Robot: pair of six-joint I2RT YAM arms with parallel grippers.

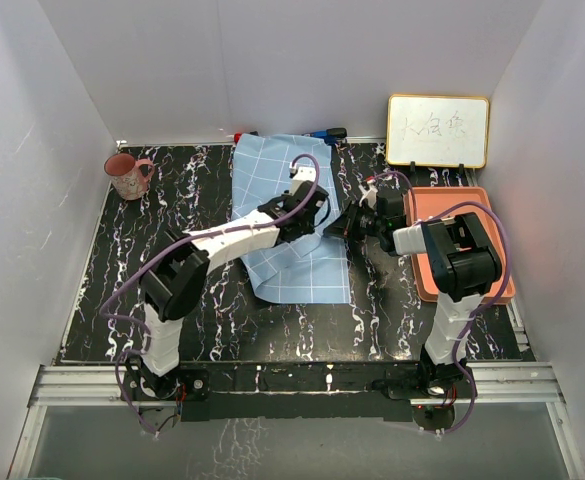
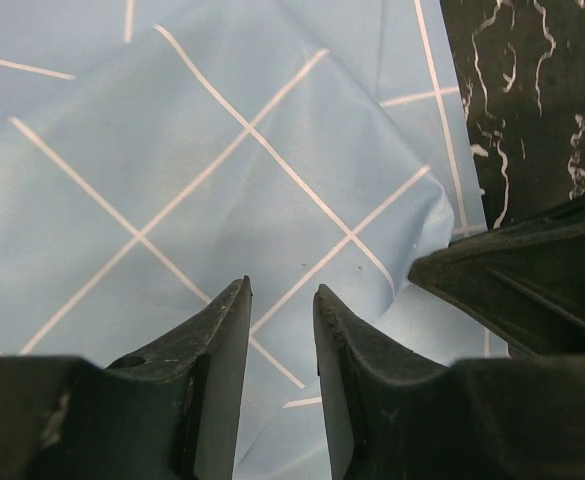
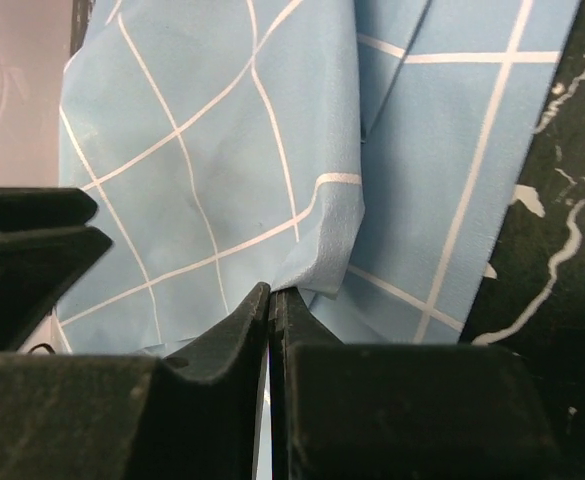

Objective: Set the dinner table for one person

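Note:
A light blue cloth with white grid lines [image 1: 304, 282] lies over the middle of the table, partly folded, its near end flat and its centre hidden under my left arm. In the right wrist view my right gripper is shut on a folded corner of the cloth [image 3: 332, 235]. That pinched corner shows from the other side in the left wrist view, held by the right fingers [image 2: 472, 272]. My left gripper stands part open above the cloth [image 2: 202, 150]; only cloth shows through the gap, nothing between its fingers.
A patterned reddish mug [image 1: 130, 178] stands at the far left. An orange tray [image 1: 425, 280] sits at the right, partly under my right arm. A small whiteboard [image 1: 438, 130] is at the back right. Dark table surface is bare left of the cloth except for the mug.

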